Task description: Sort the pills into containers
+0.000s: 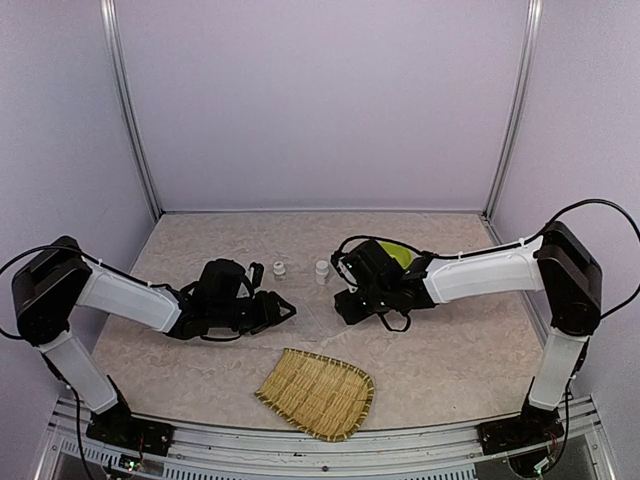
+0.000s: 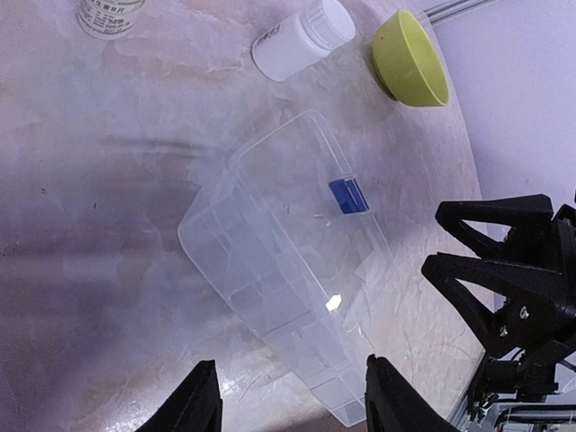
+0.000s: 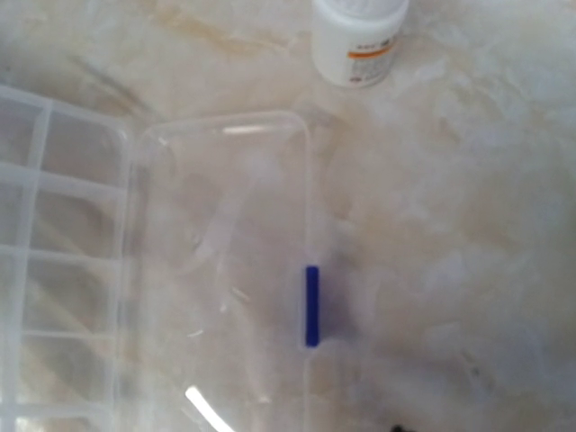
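Observation:
The clear compartment box [image 2: 236, 254] lies on the table with its lid [image 2: 297, 184] laid open on the right side, a blue clasp [image 2: 348, 194] on the lid's edge. In the right wrist view the lid [image 3: 220, 207] rests flat beside the compartments [image 3: 72, 216], which look empty. My left gripper is open over the box's near end, nothing between its fingers. Apart from the lid, to its right, my right gripper has its fingers spread and empty. A white pill bottle [image 2: 297, 45] and another bottle [image 2: 110, 18] stand beyond the box.
A yellow-green bowl [image 2: 409, 61] sits past the bottles, partly behind the right arm from above. At the table's front lies a woven straw mat [image 1: 318, 393]. Bare table surrounds the mat on both sides.

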